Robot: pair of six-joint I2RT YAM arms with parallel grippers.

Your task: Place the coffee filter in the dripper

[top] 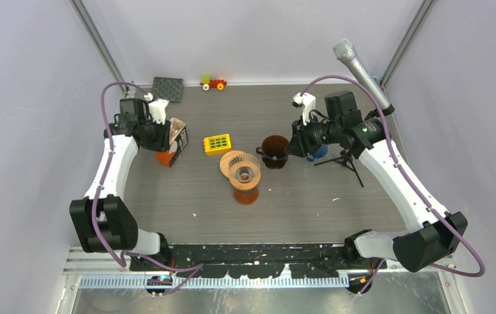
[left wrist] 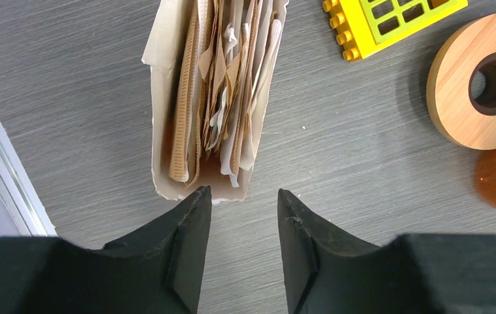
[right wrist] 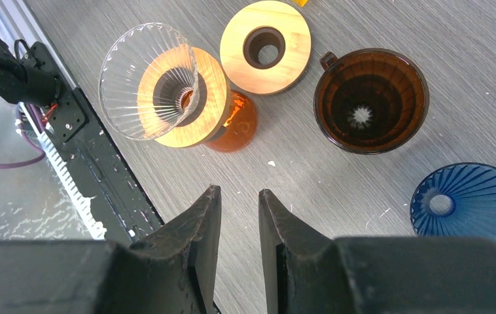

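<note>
Paper coffee filters point(left wrist: 222, 78), brown and white, stand on edge in an open box point(left wrist: 159, 98) in the left wrist view. My left gripper is part open just off the box's near end, nothing between its fingers. The clear ribbed dripper point(right wrist: 124, 85) sits in a wooden collar point(right wrist: 214, 98) on an amber glass server point(right wrist: 240, 124); no filter shows inside it. My right gripper stands part open and empty, over bare table to the right of the dripper. In the top view the left arm covers part of the box point(top: 178, 140).
Beside the dripper lies a wooden ring point(right wrist: 298, 39), with a brown cup-like dripper point(right wrist: 371, 101) and a blue dripper point(right wrist: 471, 203) to the right. A yellow block basket point(top: 217, 144) lies between box and dripper. The front middle of the table is clear.
</note>
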